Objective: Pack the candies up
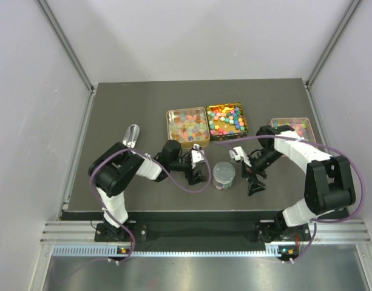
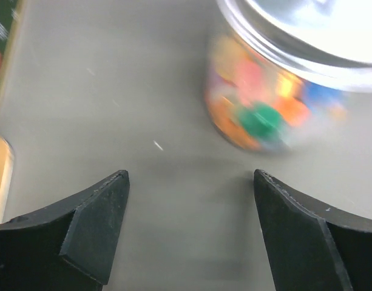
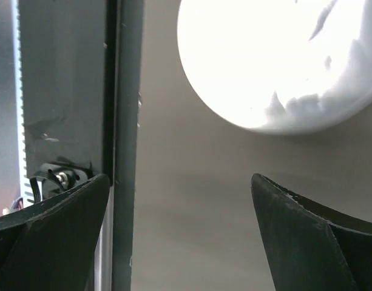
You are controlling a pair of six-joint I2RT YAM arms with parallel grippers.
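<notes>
A lidded round jar of colorful candies (image 1: 223, 176) stands on the grey table between the grippers; the left wrist view shows the jar (image 2: 261, 103) beyond that gripper's fingers. My left gripper (image 1: 195, 176) is left of the jar, open with nothing between its fingers. My right gripper (image 1: 256, 185) is right of the jar, open and empty, its fingers (image 3: 301, 242) spread over the table. A white, blurred curved object fills the top right of the right wrist view.
Three candy trays lie behind: a clear one (image 1: 187, 127), a gold one (image 1: 228, 121) and another (image 1: 300, 127) at right, partly behind the right arm. A silver scoop (image 1: 130, 136) lies at left. The table's front edge is close.
</notes>
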